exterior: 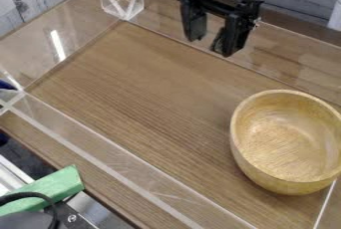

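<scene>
My black gripper (210, 32) hangs at the top centre of the camera view, above the back of the wooden tray floor (127, 94). Its two dark fingers stand apart, open, and I see nothing held between them. A round, light wooden bowl (284, 138) sits at the right front, well away from the gripper.
Clear plastic walls edge the tray, with a clear angled piece (122, 1) at the back left. A green object (40, 188) with a dark cable lies outside at the lower left. The middle and left of the wooden floor are bare.
</scene>
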